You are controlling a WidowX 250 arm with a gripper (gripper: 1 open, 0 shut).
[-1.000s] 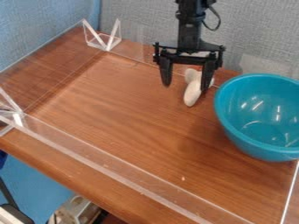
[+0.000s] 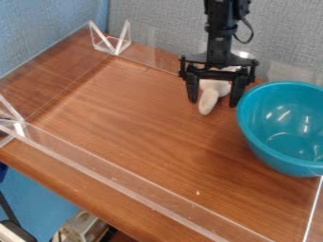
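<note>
The black gripper [image 2: 217,87] hangs at the back of the wooden table, open, its fingers spread around a pale, elongated object [image 2: 207,102] that lies on the wood beneath it. The upper part of that object is partly hidden by the gripper. Whether the fingers touch it is unclear. To the right of both sits a large turquoise bowl [image 2: 281,144], with nothing visible inside.
The wooden table [image 2: 127,142] is bare in its middle and left. Clear wire-like frames or brackets [image 2: 111,38] stand at the back left and at the left edge. A grey textured wall rises behind; blue floor shows at lower left.
The gripper has moved right and slightly down, coming over the pale object. The bowl has moved slightly to the right.
</note>
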